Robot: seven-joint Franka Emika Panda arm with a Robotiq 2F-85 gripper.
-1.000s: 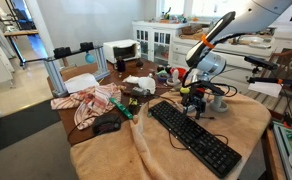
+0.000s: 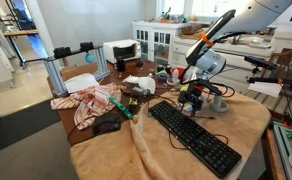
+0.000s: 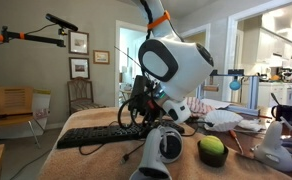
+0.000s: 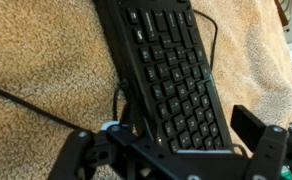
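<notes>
My gripper stands open over the black keyboard [image 4: 168, 62], its two fingers far apart on either side of it. Nothing shows held between them. In exterior view 1 the keyboard [image 2: 191, 135] lies slantwise on the tan cloth, and the gripper [image 2: 191, 101] is near its far end. From exterior view 2, the gripper [image 3: 139, 104] is partly hidden by the white arm, with the keyboard [image 3: 96, 134] behind and to the left. Whether the fingers touch the keyboard I cannot tell.
Dark cables [image 4: 26, 103] lie on the cloth beside the keyboard. A black mouse [image 2: 106, 124], a striped cloth [image 2: 86, 101] and a green object [image 2: 121, 108] are farther left. A dark cup holding a yellow-green ball [image 3: 212, 147] stands near the arm. The front-left cloth is clear.
The arm and gripper have shifted only slightly near the keyboard's far end. The keyboard and the other objects look unmoved.
</notes>
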